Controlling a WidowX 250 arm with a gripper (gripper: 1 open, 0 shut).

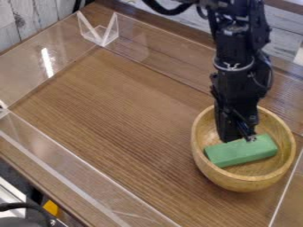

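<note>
A round wooden bowl [208,176] sits at the right of the table with a green block [239,152] lying inside it. My black gripper [242,133] reaches down from the top over the back part of the bowl, its tip just above the green block. It is shut, and I see nothing held between its fingers. Whether the tip touches the block I cannot tell.
The wooden table [112,115] is clear to the left and middle. A clear plastic V-shaped piece [97,34] is at the back left. Clear plastic edging runs along the table's left side.
</note>
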